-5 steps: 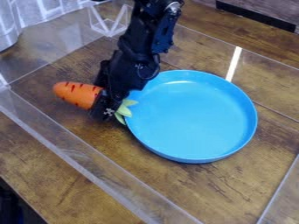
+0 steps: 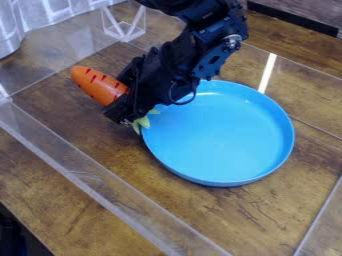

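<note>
An orange toy carrot (image 2: 96, 84) with green leaves (image 2: 147, 119) lies tilted at the left edge of a blue plate (image 2: 225, 138), its tip raised toward the upper left. My black gripper (image 2: 132, 95) is over the carrot's middle and leafy end, hiding part of it. The fingers are hard to make out against the dark arm, so their hold on the carrot is unclear.
The wooden table (image 2: 80, 180) has clear room at the lower left and right. A transparent strip crosses the left and front, and a white object (image 2: 14, 25) stands at the top left corner.
The carrot's orange tip has risen toward the top of the view and tilted more steeply. The gripper and arm have shifted up and right. The plate has stayed in place.
</note>
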